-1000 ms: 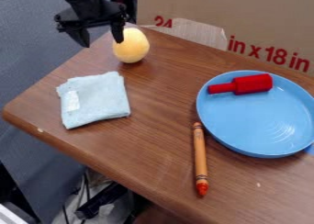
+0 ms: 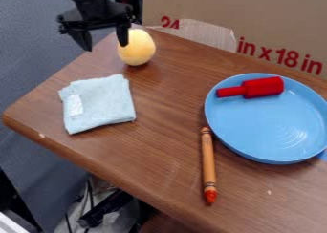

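My black gripper [image 2: 92, 34] hangs in the upper left, its fingers spread open, above the table's back left edge and just left of a pale yellow ball-like object [image 2: 138, 50]. Nothing shows between the fingers. Below lies a folded light blue cloth [image 2: 98, 105]. A blue plate [image 2: 269, 130] at the right holds a red object with a handle [image 2: 259, 87]. An orange crayon-like stick [image 2: 208, 165] with a red tip lies left of the plate.
The wooden table [image 2: 147, 160] has free room in its middle and front. A cardboard box [image 2: 243, 27] stands along the back. The table's left edge drops to a grey floor.
My gripper has shifted slightly over the last second, staying near the yellow object. The objects on the table have not visibly moved.
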